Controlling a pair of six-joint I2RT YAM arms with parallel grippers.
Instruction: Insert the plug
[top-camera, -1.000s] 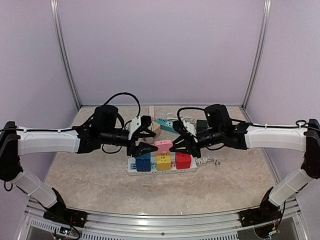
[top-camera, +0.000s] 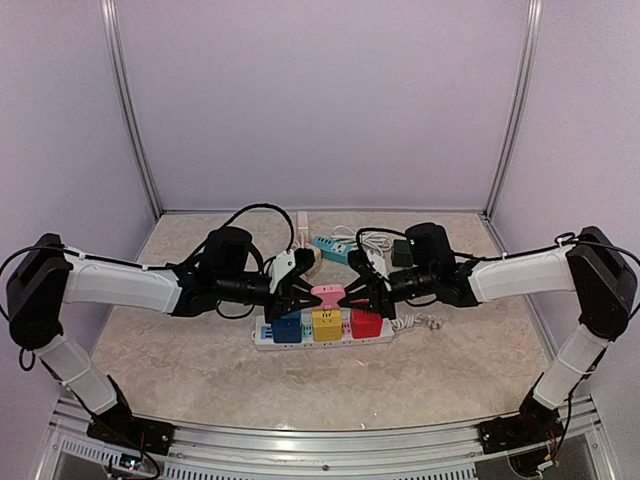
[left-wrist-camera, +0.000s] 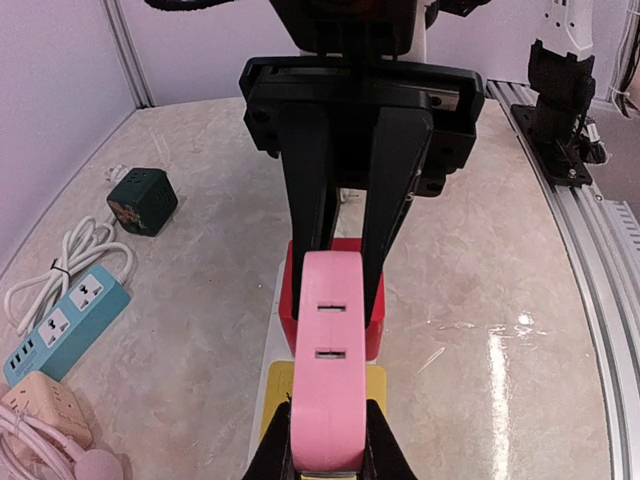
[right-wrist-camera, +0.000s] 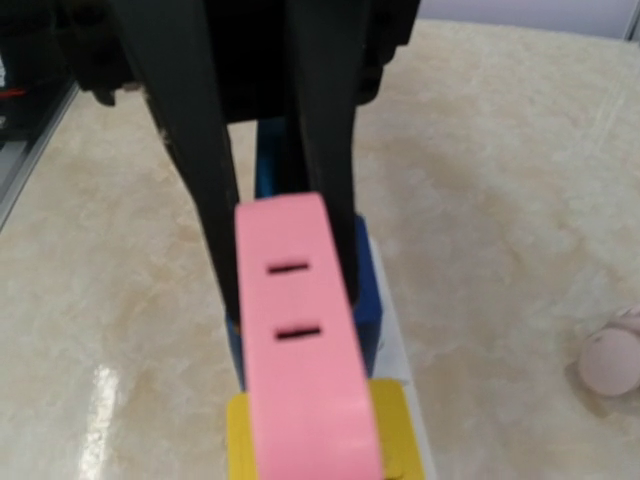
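A pink block-shaped plug (top-camera: 328, 294) with two slots on top is level above the yellow cube (top-camera: 326, 322). My left gripper is shut on the near end of the pink plug in the left wrist view. At its other end, my right gripper has its fingers parted, one on either side of the plug; contact there is hard to judge. Below lies the white power strip (top-camera: 262, 342), bearing the blue cube (top-camera: 287, 330), the yellow cube and the red cube (top-camera: 366, 324). The underside of the plug is hidden.
Behind the arms lie a teal power strip (left-wrist-camera: 68, 322) with a coiled white cable (left-wrist-camera: 75, 250), a dark green cube (left-wrist-camera: 143, 202) and a beige block (left-wrist-camera: 45, 408). The front of the table (top-camera: 320, 385) is clear.
The left gripper has come rightward onto the pink plug. The plug has gone from tilted to level and now sits slightly lower. The right arm has also shifted lower.
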